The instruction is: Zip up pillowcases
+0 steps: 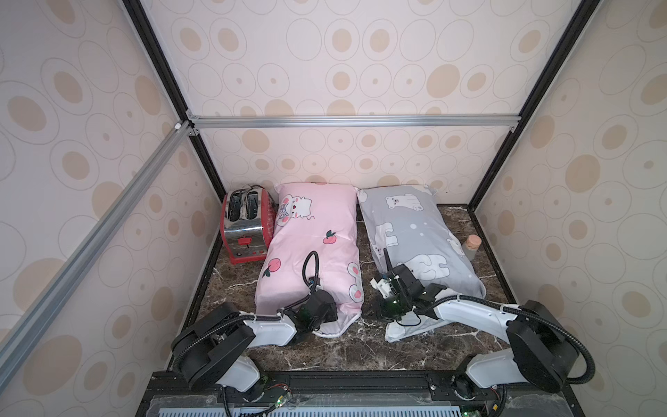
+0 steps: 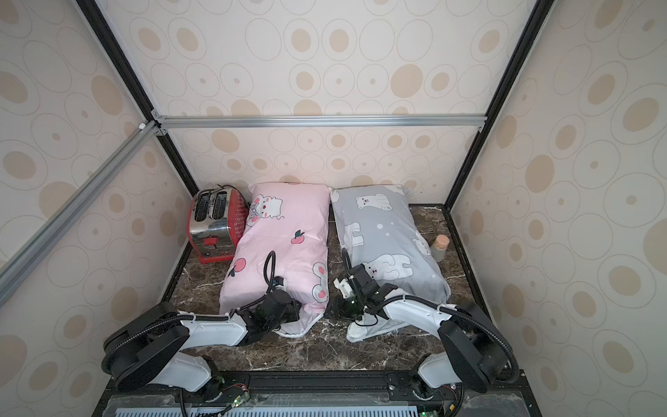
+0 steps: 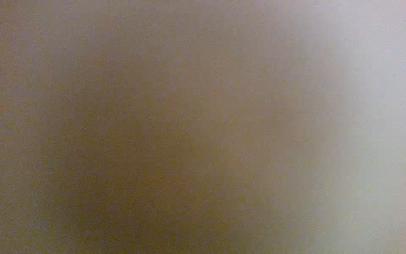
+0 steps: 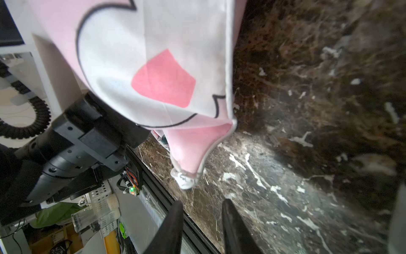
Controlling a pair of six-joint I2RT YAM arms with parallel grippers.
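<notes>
The pink pillowcase (image 1: 309,236) lies on the left, the grey polar-bear pillowcase (image 1: 410,229) on the right. My left gripper (image 1: 323,316) is at the front end of the pink one, apparently shut on its fabric; the fingers are hidden, and the left wrist view is a blur. In the right wrist view, the pink case's open-looking corner with white zip edging (image 4: 186,177) hangs over the marble. My right gripper points toward that corner from a short distance, fingers apart with nothing between them.
A red and chrome toaster (image 1: 243,226) stands at the back left. A jar with a cork-like lid (image 1: 471,246) is beside the grey pillow at the right. Bare marble surface (image 1: 278,358) runs along the front, with the frame rail behind the arms.
</notes>
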